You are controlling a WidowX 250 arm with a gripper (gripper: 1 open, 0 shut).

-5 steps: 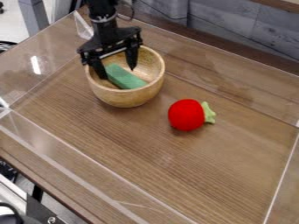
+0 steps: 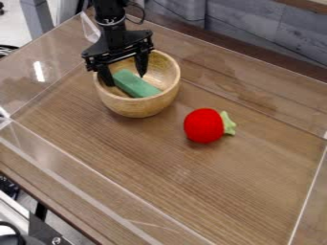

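A wooden bowl (image 2: 161,100) sits in the upper middle of the table, with a green oblong object (image 2: 136,87) lying inside it. My black gripper (image 2: 118,62) hangs over the back left of the bowl, partly hiding its rim. Its fingers point down near the green object; whether they touch anything I can't tell.
A red tomato-like object (image 2: 205,124) with a pale green top lies to the right and front of the bowl. The wooden table (image 2: 179,191) is otherwise clear at the front and right. A grey wall stands at the back right.
The green object and bowl look nearly unchanged.
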